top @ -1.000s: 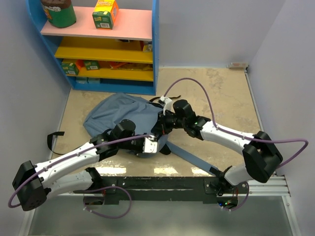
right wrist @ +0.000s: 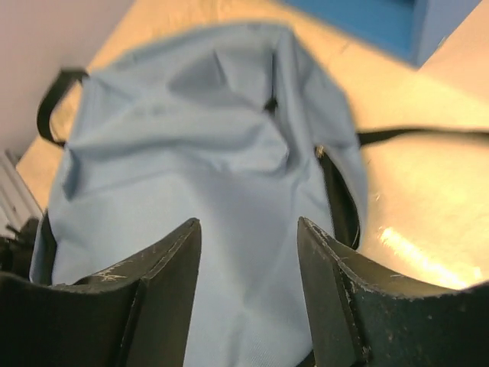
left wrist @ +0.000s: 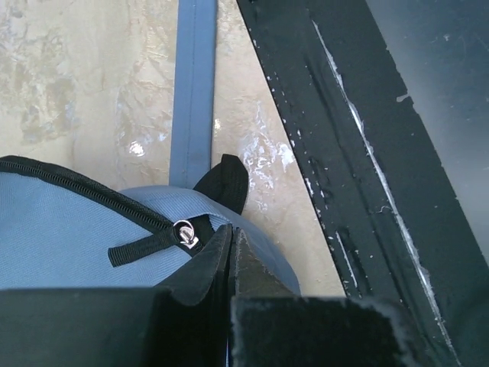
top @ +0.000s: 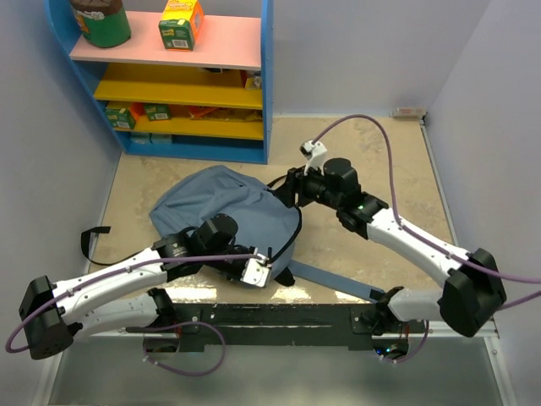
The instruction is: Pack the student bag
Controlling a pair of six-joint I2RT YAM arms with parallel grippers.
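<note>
A blue fabric bag (top: 228, 199) lies flat on the floor in front of the shelf, its black zipper (top: 288, 245) running down the right side. In the left wrist view the zipper's ring pull (left wrist: 183, 232) and a black tab (left wrist: 141, 250) show at the bag's near corner. My left gripper is shut over that corner; whether cloth is pinched between its tips cannot be seen. Above the bag's upper right edge, my right gripper (top: 283, 193) hangs open. Between its fingers there is only air, with blue cloth beneath. The bag's inside is hidden.
A blue shelf unit (top: 267, 85) with boxes (top: 179, 25) and a green-brown jar (top: 103, 21) stands at the back left. A blue strap (top: 334, 279) stretches to the right. Floor (top: 372, 152) on the right is clear.
My right gripper has moved up and away from the left one, to the bag's upper right edge. The left arm shifted slightly toward the front. More of the dark zipper line shows now.
</note>
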